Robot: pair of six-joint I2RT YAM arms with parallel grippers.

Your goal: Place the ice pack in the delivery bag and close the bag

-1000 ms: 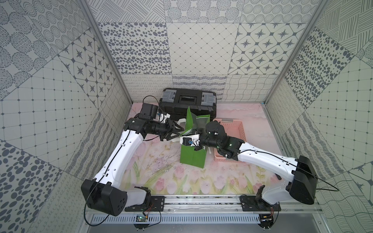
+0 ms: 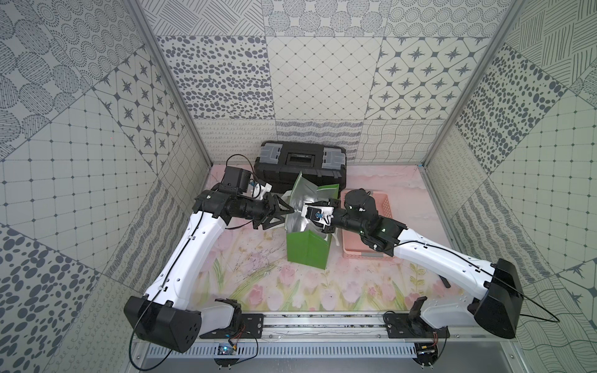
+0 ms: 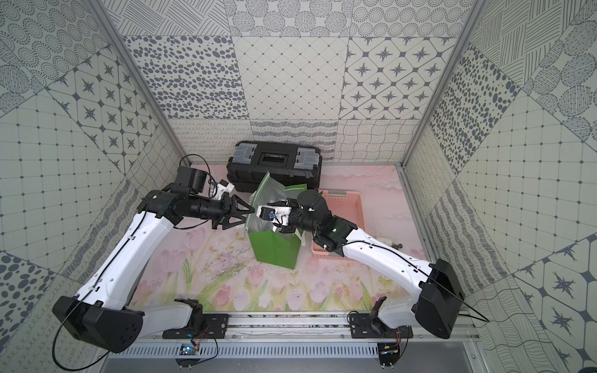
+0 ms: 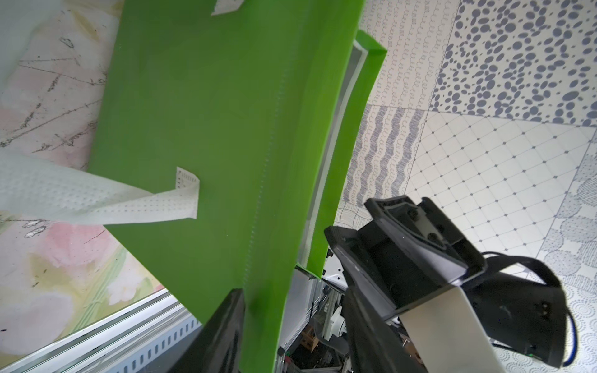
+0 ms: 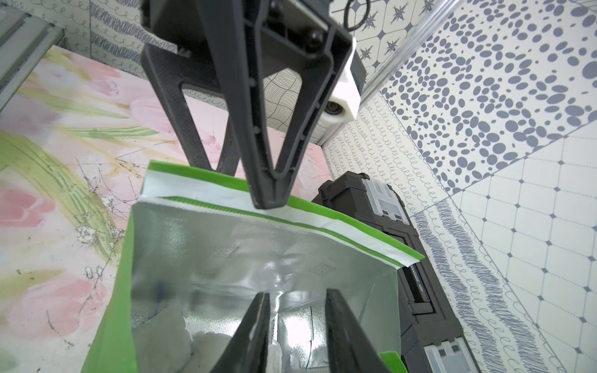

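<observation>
The green delivery bag (image 2: 306,248) stands upright mid-table, its silver lining (image 5: 248,261) showing through the open top. My left gripper (image 2: 283,210) is at the bag's left rim, fingers apart; in the left wrist view its fingers straddle the green edge, whether touching I cannot tell. My right gripper is over the bag's mouth, fingers apart, nothing seen between them but the lining behind. A white strap (image 4: 149,199) hangs on the bag's side. I cannot make out an ice pack in these views.
A black toolbox (image 2: 300,161) stands behind the bag. A pink basket (image 3: 342,205) sits to the right, partly under the right arm. The front-left table is clear.
My right gripper has risen and shifted slightly right since a second ago, and the bag's top has opened, showing silver.
</observation>
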